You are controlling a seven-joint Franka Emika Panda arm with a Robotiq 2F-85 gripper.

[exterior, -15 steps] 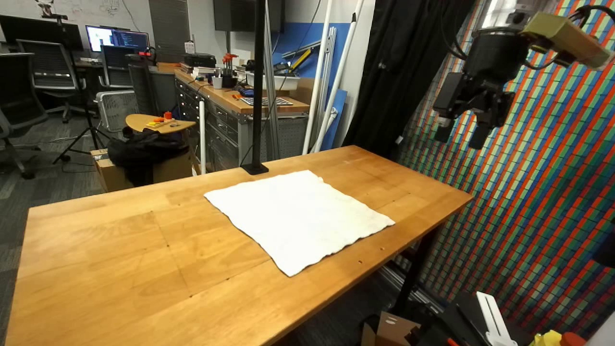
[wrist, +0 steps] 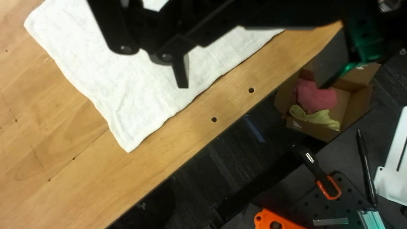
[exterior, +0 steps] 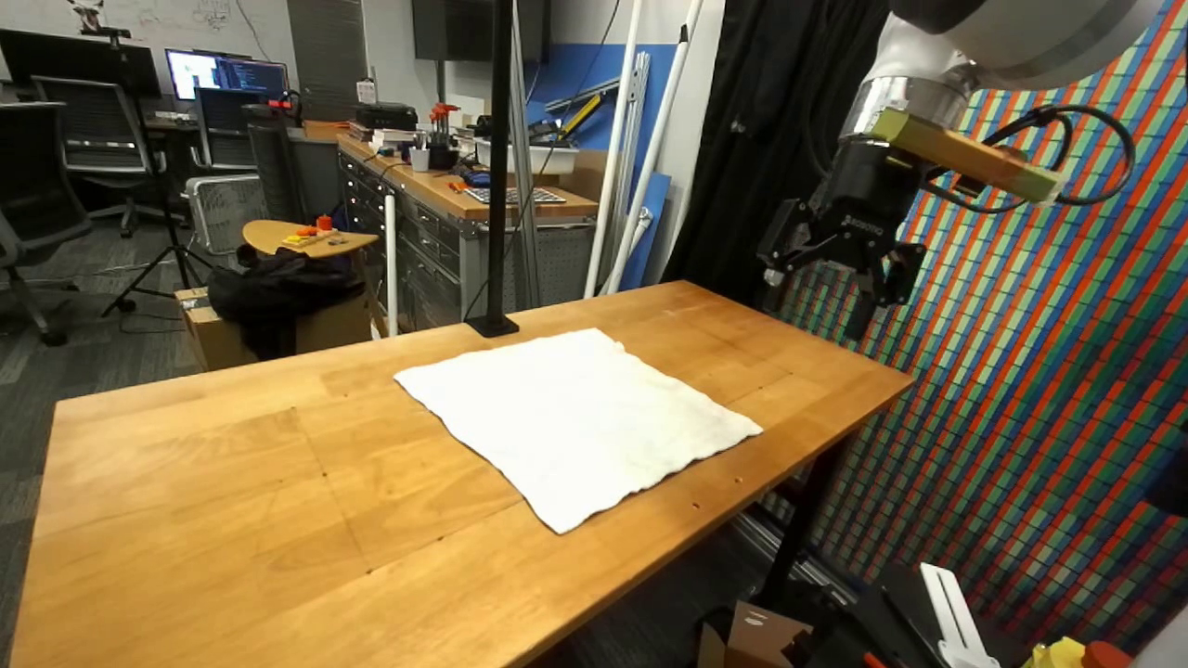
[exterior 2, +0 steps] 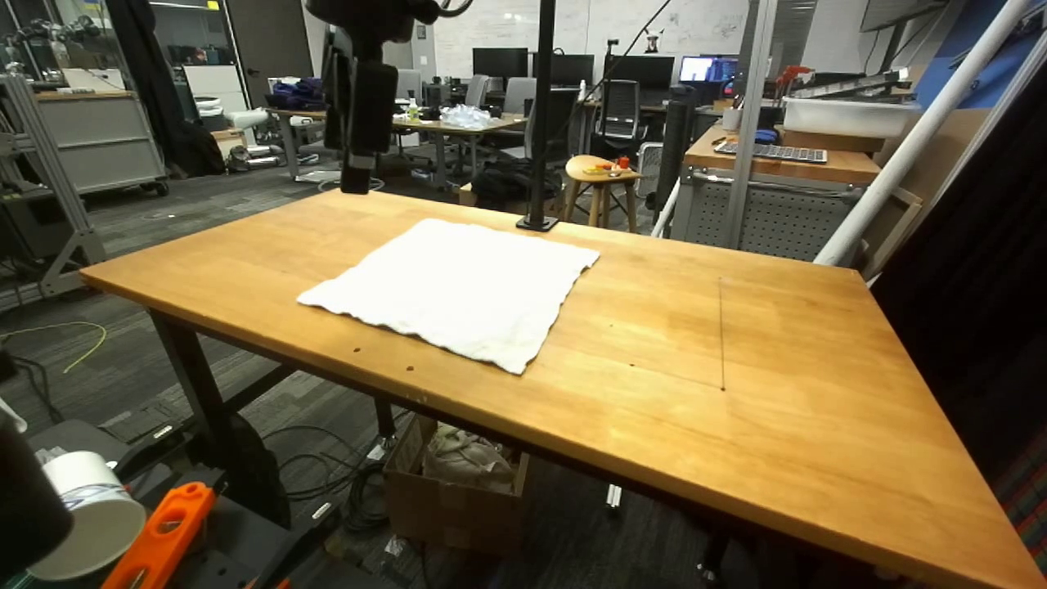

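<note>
A white cloth [exterior: 574, 417] lies spread nearly flat on the wooden table, its edges slightly wavy. In the second exterior view the same cloth [exterior 2: 456, 285] sits toward the table's left half. My gripper [exterior: 819, 295] hangs in the air well above the table's right end, apart from the cloth, its fingers open and empty. From the wrist, the fingers [wrist: 181, 72] stand wide apart, and dark gripper parts hide some of the cloth [wrist: 114, 84]. The near corner of the cloth shows clear of them.
The wooden table [exterior: 223, 479] is bare around the cloth. A black post [exterior: 500, 223] rises at its back edge. Below the front edge stands a cardboard box [wrist: 343, 99] with pink and yellow cloths inside. Tools, including an orange one [exterior 2: 162, 535], lie on a dark surface nearby.
My gripper has moved left and lower in the first exterior view, tilting as it went. The cloth lies just as before.
</note>
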